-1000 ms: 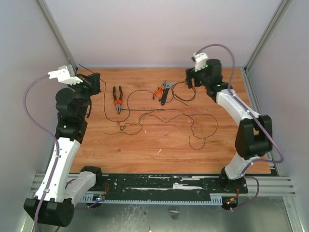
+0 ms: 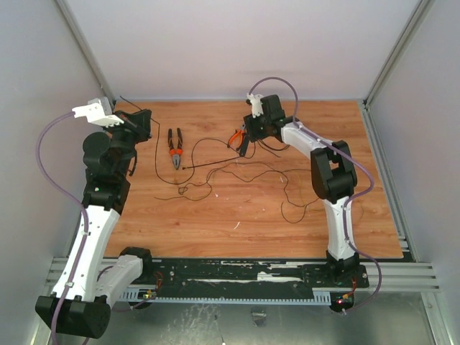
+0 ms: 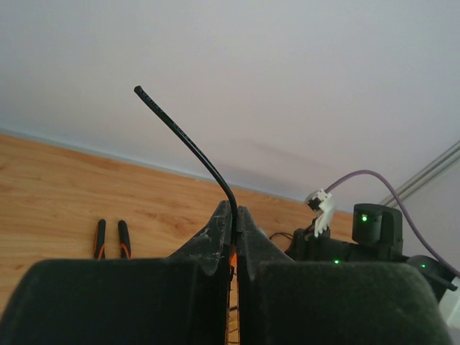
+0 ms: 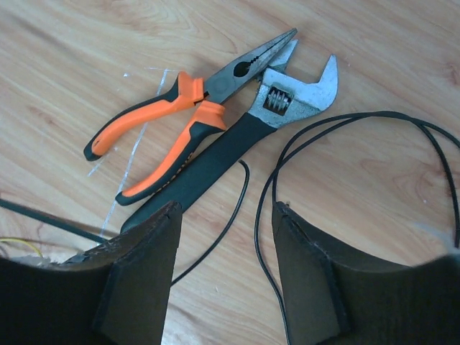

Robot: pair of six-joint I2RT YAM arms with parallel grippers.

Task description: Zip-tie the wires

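Note:
Raised over the left of the table, my left gripper (image 2: 152, 123) is shut on a thin black wire (image 3: 183, 136). The wire's free end sticks up past the fingertips in the left wrist view; its rest trails to the table. My right gripper is partly open over the tools, with no object clearly gripped. Between its fingers, one black wire end (image 4: 233, 214) and a looped wire (image 4: 257, 233) appear beyond the tips. A straight dark strip (image 2: 208, 163), possibly a zip tie, lies mid-table; in the right wrist view a dark strip (image 4: 50, 221) runs behind one finger.
Orange-handled pliers (image 4: 169, 111) and an adjustable wrench (image 4: 215, 154) lie under the right gripper. More pliers (image 2: 175, 149) rest nearer the left arm. A thin loose wire (image 2: 251, 177) winds across the middle. The table's front is mostly clear.
My right arm has swung left from beside the coiled wire to over the wrench and lowered. The dark strip's right end has shifted toward the back. The left arm stays nearly still.

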